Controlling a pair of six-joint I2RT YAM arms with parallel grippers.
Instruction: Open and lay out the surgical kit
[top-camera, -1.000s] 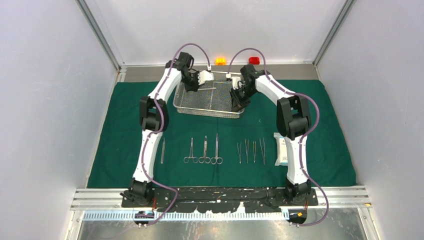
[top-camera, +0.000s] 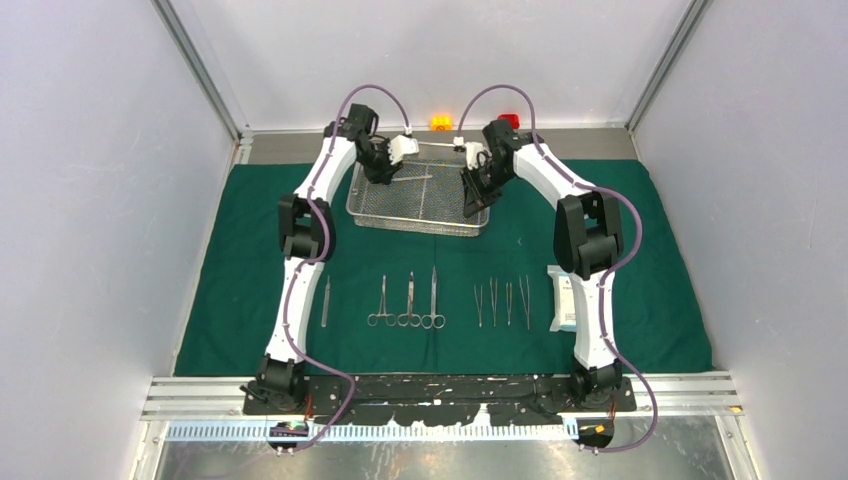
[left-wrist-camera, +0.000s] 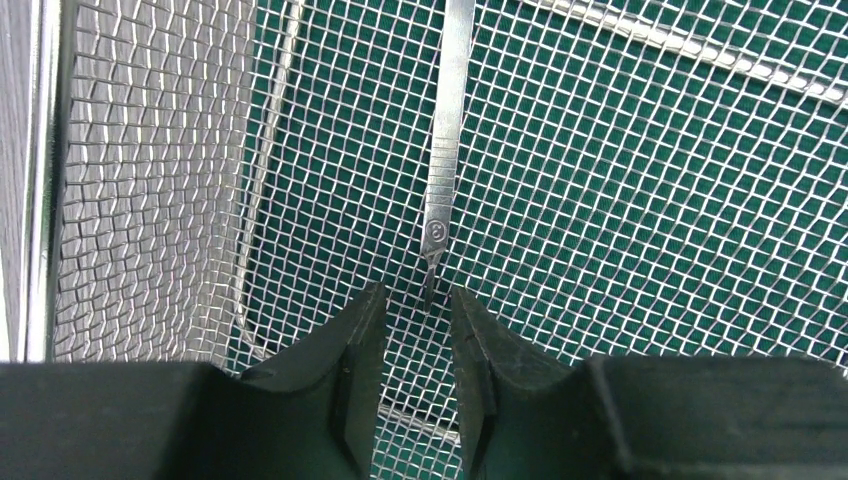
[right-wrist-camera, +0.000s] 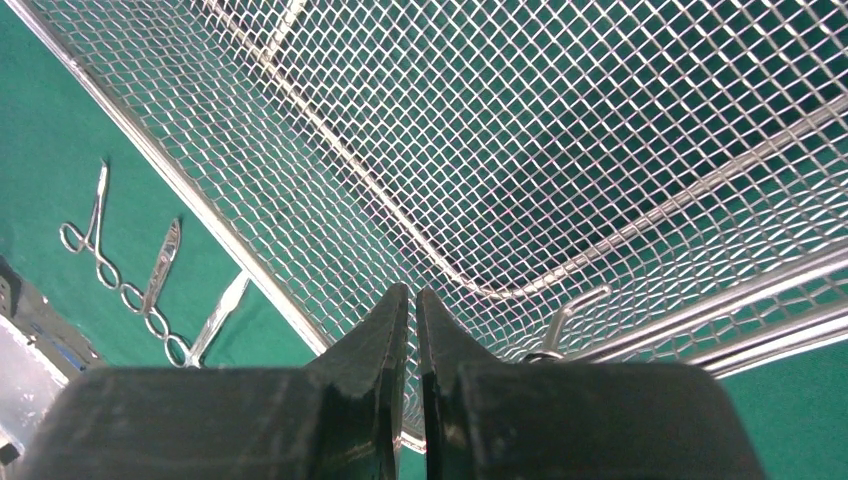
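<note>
A wire mesh basket (top-camera: 420, 220) stands at the back of the green cloth. In it lies a slim metal scalpel handle (left-wrist-camera: 446, 120). My left gripper is part open just over the handle's narrow end, the tip lying between or under its fingers. My right gripper is over the basket's corner with its fingertips close together and a narrow gap, nothing visible between them; a metal handle on the rim (right-wrist-camera: 570, 315) is beside it.
Scissors (top-camera: 433, 300), several tweezers (top-camera: 494, 300), another slim instrument (top-camera: 326, 300) and a white packet (top-camera: 560, 300) lie on the front cloth. Yellow (top-camera: 440, 123) and red (top-camera: 508, 120) objects sit behind the basket.
My left gripper has shifted slightly left in the top view. The top of the right arm has shifted slightly. The laid-out instruments are unchanged.
</note>
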